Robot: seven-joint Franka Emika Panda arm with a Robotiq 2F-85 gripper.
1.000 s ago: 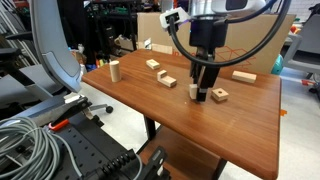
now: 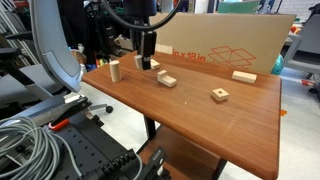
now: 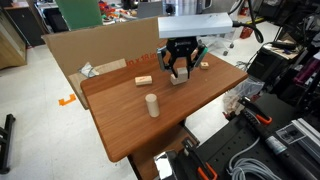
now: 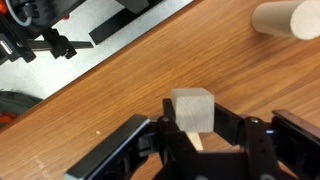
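Observation:
My gripper (image 2: 143,62) is shut on a small pale wooden block (image 4: 193,110), held above the left half of the table in exterior view 1. In the wrist view the block's light end face shows between the dark fingers. Below it, partly hidden, a pale piece (image 4: 193,142) shows on the wood. Off to one side stands an upright pale cylinder (image 4: 292,17), which is the cylinder (image 2: 115,70) left of the gripper in exterior view 1. From exterior view 2, the gripper (image 3: 180,72) overlaps a block and partly hides the held one.
Other pale blocks rest on the brown table (image 2: 210,125): a pale block (image 2: 167,81) near the gripper, a squarish block (image 2: 219,95) to the right and a flat block (image 2: 244,77) at the back. A cardboard panel (image 2: 230,40) stands behind. The front right is clear.
In exterior view 1 my gripper has travelled leftward and up across the table with the block, from beside the squarish block to near the cylinder. The other blocks look unmoved.

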